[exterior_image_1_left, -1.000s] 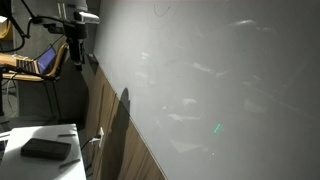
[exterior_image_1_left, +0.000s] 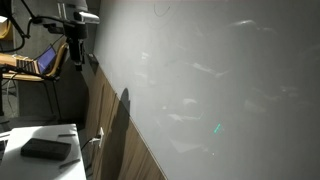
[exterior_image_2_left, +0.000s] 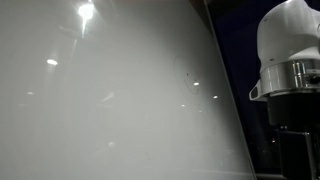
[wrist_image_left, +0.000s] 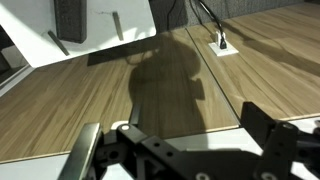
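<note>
My gripper stands open in the wrist view, its two fingers wide apart at the lower left and right, with nothing between them. In the first exterior view the gripper (exterior_image_1_left: 79, 62) hangs at the upper left, high above a white table (exterior_image_1_left: 20, 166). A dark rectangular block (exterior_image_1_left: 46, 149) lies on that table. Thin dark sticks, perhaps markers, lie beside it; two sticks show clearly in the wrist view. The large whiteboard (exterior_image_1_left: 220, 70) carries a small green mark (exterior_image_1_left: 217, 128).
Wood panelling (wrist_image_left: 180, 95) lies below the gripper in the wrist view, with a cable and plug (wrist_image_left: 222, 43) near it. A chair and a laptop (exterior_image_1_left: 45, 62) are behind the arm. In the second exterior view the arm (exterior_image_2_left: 290, 50) is beside the whiteboard's right edge.
</note>
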